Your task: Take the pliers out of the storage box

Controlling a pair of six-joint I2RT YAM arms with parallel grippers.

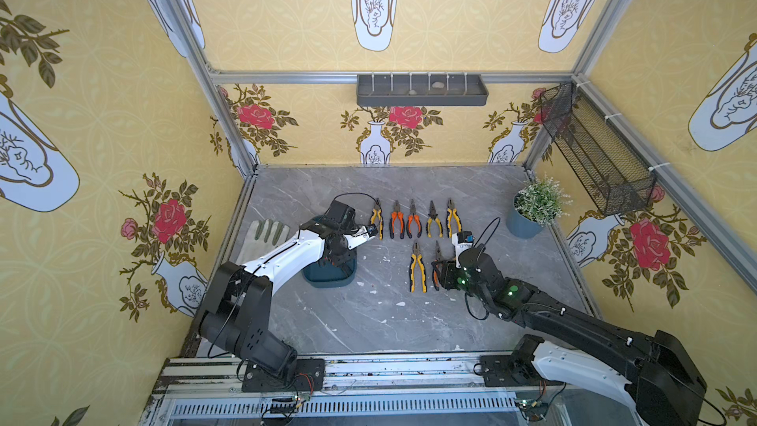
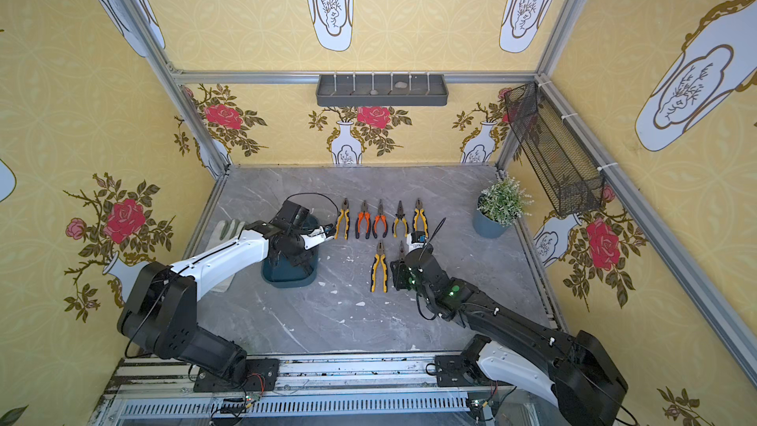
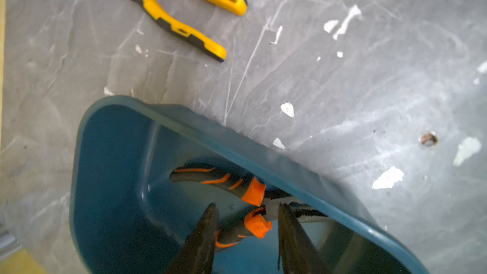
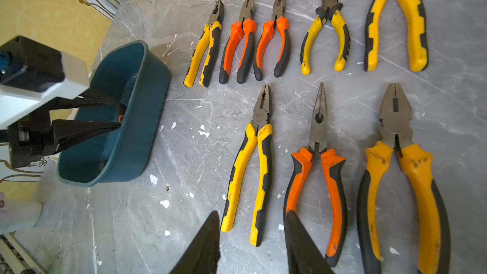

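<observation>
The teal storage box (image 4: 144,137) stands on the left of the table. In the left wrist view, pliers with black-and-orange handles (image 3: 253,192) lie on its floor beside the long wall, handles spread. My left gripper is open above the lower handle, its fingers (image 3: 203,238) apart on either side of the pliers' joint; no firm contact shows. My right gripper hangs open over the table with nothing between its fingers. Below it lie yellow-handled pliers (image 4: 263,157) and orange-handled pliers (image 4: 334,192), which it does not touch.
Several pliers, such as the far-left yellow pair (image 1: 377,219), lie in rows right of the box. A glove (image 1: 264,238) rests to its left, a potted plant (image 1: 526,221) at the back right. Clear table lies in front of the rows.
</observation>
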